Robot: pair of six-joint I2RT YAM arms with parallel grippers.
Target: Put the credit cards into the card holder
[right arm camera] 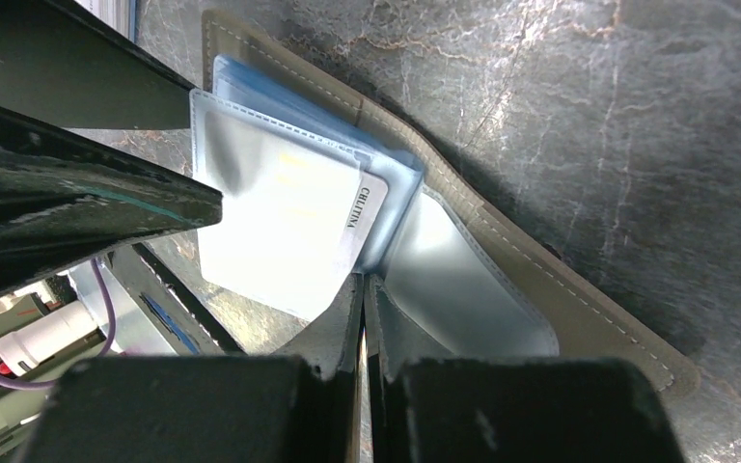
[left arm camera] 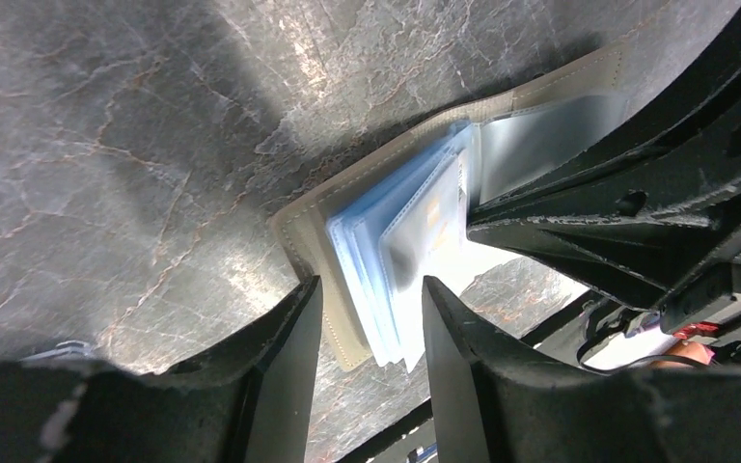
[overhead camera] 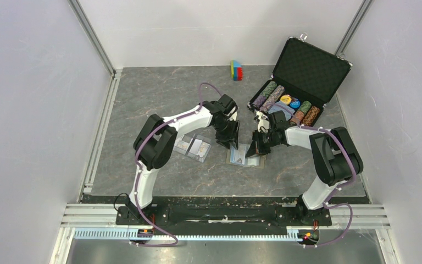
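Note:
The beige card holder lies open on the table, with clear blue sleeves and a white card marked CHLITINA in view. My left gripper stands open over the holder's left part, fingers either side of the sleeves' edge, gripping nothing visible. My right gripper is shut, its tips at the sleeves beside the white card; nothing clearly shows between its fingers.
A clear tray with cards lies left of the holder. An open case of chips stands at back right, coloured blocks at the back. The front left table is clear.

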